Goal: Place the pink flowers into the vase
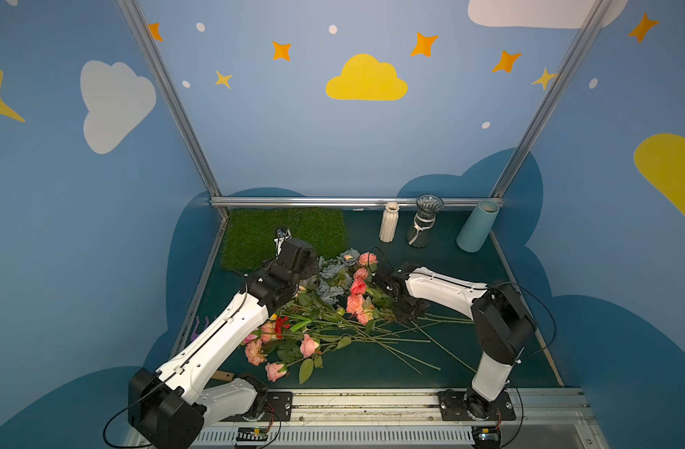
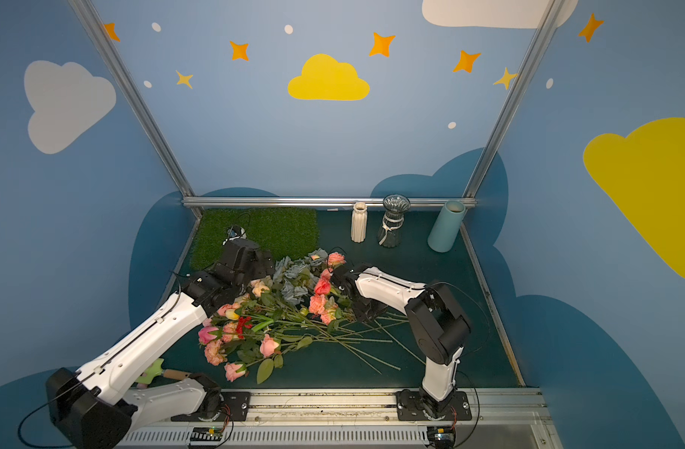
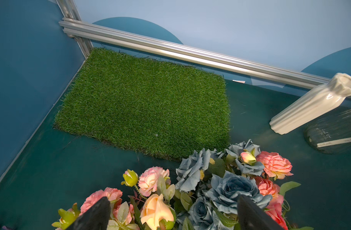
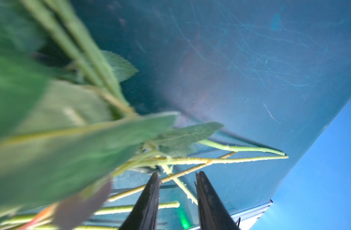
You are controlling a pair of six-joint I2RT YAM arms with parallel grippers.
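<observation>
Pink flowers lie in the mixed heap: one pink rose (image 1: 308,345) at the front, another pink rose (image 1: 276,371) left of it, and coral-pink blooms (image 1: 355,303) on the right side. Along the back stand a white ribbed vase (image 1: 389,223), a clear glass vase (image 1: 422,224) and a blue-grey vase (image 1: 477,226), all without flowers. My left gripper is open above the heap's far left, its fingers spread over the blooms. Low among the stems, my right gripper has its fingertips apart. Stems cross behind the gap; whether one lies between its fingers is unclear.
A green grass mat (image 3: 152,99) covers the back left. Blue-grey roses (image 3: 235,189) crowd the heap's middle. Long stems (image 1: 402,348) fan out to the right. Bare table (image 1: 440,273) lies between the heap and the vases.
</observation>
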